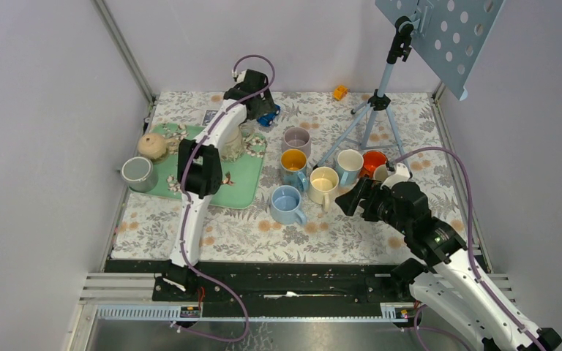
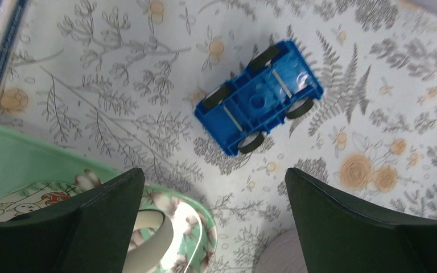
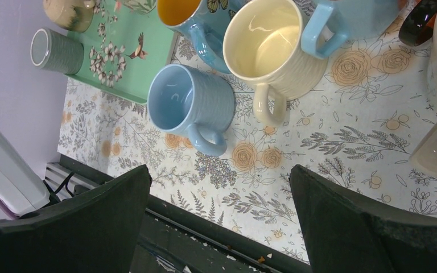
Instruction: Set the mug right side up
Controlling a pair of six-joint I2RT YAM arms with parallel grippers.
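Observation:
My left gripper stands open above a blue toy car, which shows its underside and wheels in the left wrist view. In the top view a cream mug on the green tray is partly hidden under the left arm; its handle shows at the lower left of the left wrist view. A light blue mug, a yellow cream mug and other mugs stand in the middle. My right gripper is open to their right, holding nothing.
A metal tripod stands at the back right, with an orange toy nearby. A grey-green cup and a round beige object are at the left. The front strip of the table is clear.

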